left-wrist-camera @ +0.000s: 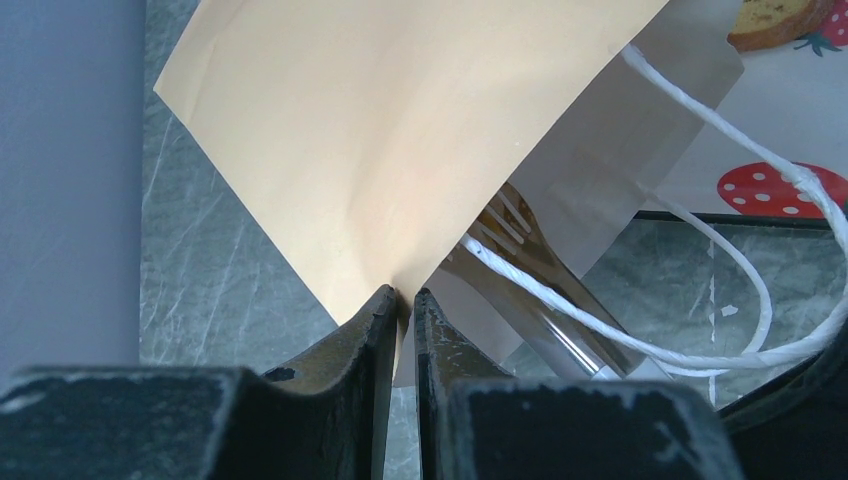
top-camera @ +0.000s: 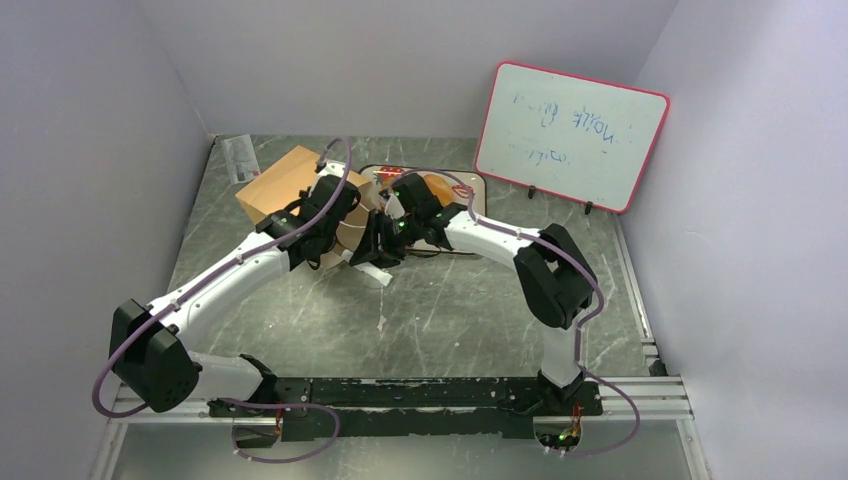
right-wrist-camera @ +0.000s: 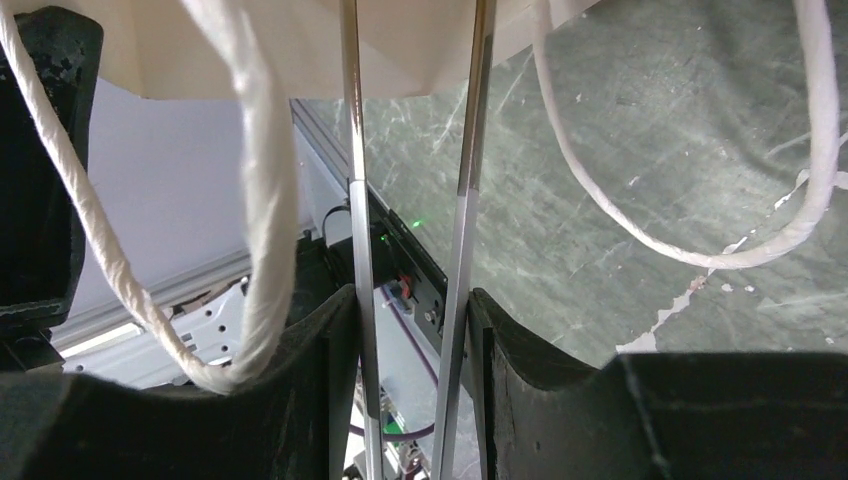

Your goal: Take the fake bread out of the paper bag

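Note:
The tan paper bag point(top-camera: 282, 184) lies at the back left, its mouth facing right. My left gripper is shut on the edge of the bag's upper paper wall. Metal tongs point(left-wrist-camera: 545, 290) with a white grip reach into the bag's mouth, their slotted head partly behind the paper. My right gripper is spread wide around the tongs, one metal arm beside each finger. A slice of fake bread point(left-wrist-camera: 778, 22) shows on the strawberry-patterned tray point(left-wrist-camera: 790, 100), outside the bag. Whatever is inside the bag is hidden.
White twisted cord handles point(left-wrist-camera: 690, 355) loop across the bag's mouth near both grippers. The whiteboard point(top-camera: 570, 132) leans at the back right. A clear flat item point(top-camera: 240, 159) lies at the back left. Grey table point(top-camera: 450, 320) in front is free.

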